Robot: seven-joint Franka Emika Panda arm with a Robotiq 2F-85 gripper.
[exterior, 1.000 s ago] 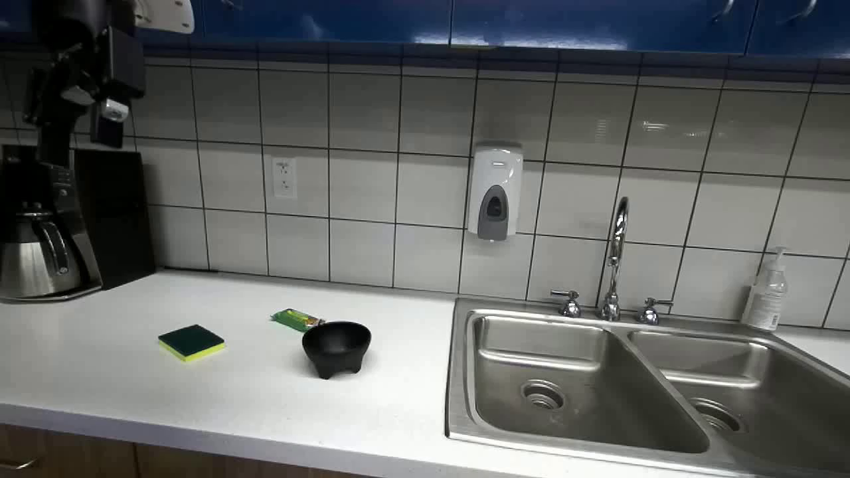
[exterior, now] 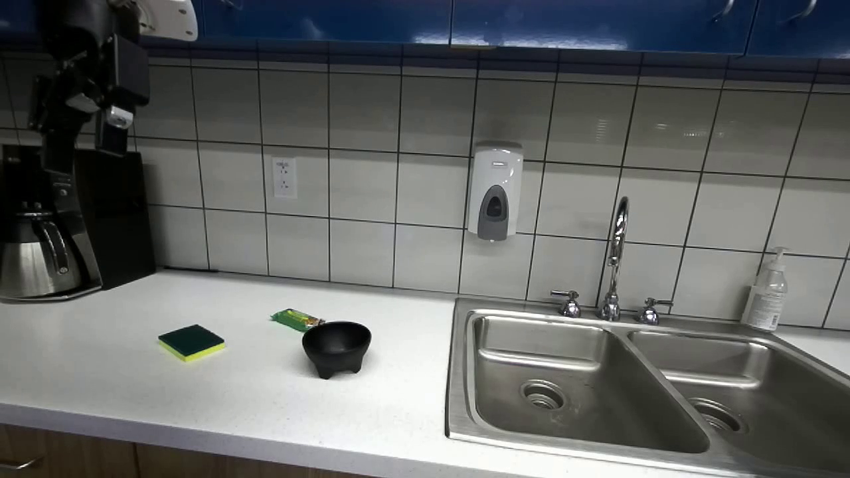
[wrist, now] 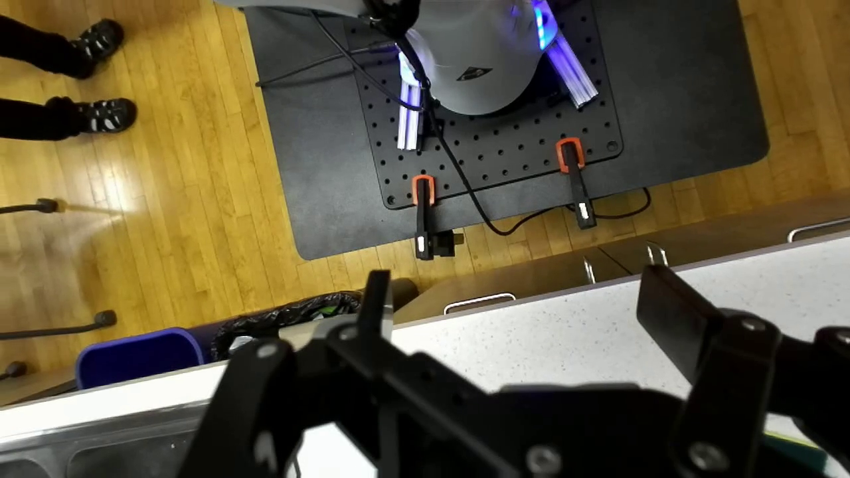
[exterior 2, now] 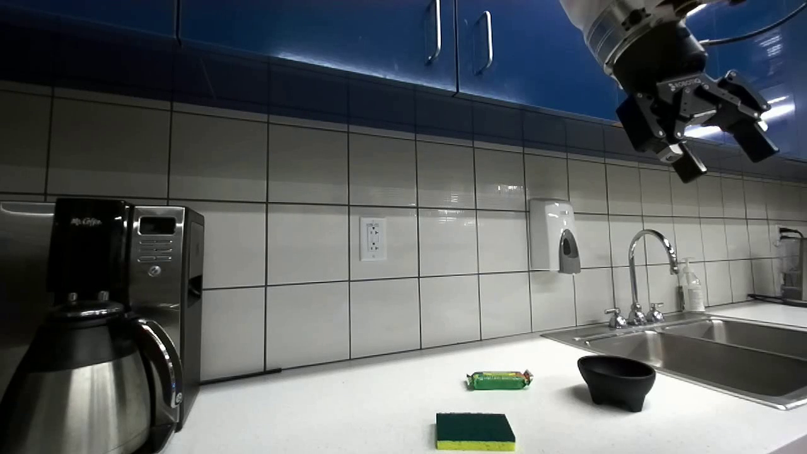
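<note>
High above the counter, my gripper (exterior 2: 732, 168) stands open and empty, well clear of everything on the surface; exterior view 1 has the same gripper (exterior: 85, 159) at the upper left. A green and yellow sponge (exterior: 191, 342) lies flat on the white counter, dark scouring side up. Behind it and to the right is a small green wrapped packet (exterior: 297, 319). The black footed bowl (exterior: 336, 347) stands upright to the right of both; its inside bottom is hidden. Only a sliver of the sponge (wrist: 797, 451) shows in the wrist view, partly behind the gripper.
A double steel sink (exterior: 458, 374) with a tall faucet (exterior: 617, 247) takes up the right side. The coffee maker (exterior 2: 193, 302) stands at the left. Blue cabinets (exterior: 319, 20) hang overhead. Bare counter surrounds the sponge.
My gripper has shifted very slightly, a little down and to the right in exterior view 1. The sponge, packet and bowl have stayed where they were.
</note>
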